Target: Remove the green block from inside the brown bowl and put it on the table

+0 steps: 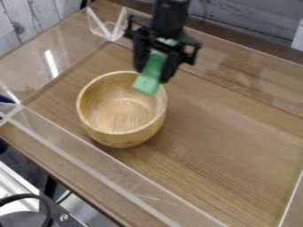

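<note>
My gripper (159, 64) is shut on the green block (151, 74), which hangs tilted between the dark fingers. Block and gripper are slightly blurred. They appear above the far right rim of the brown bowl (89, 102). The bowl sits on the wooden table on the left side of the view, and its visible inside is empty. Part of its far right rim lies behind or close to the block's lower end.
To the right of the bowl the wooden table (225, 133) is wide and bare. A clear plastic edge (89, 152) runs along the table's near left side. Black cables (30, 202) lie beyond it at the lower left.
</note>
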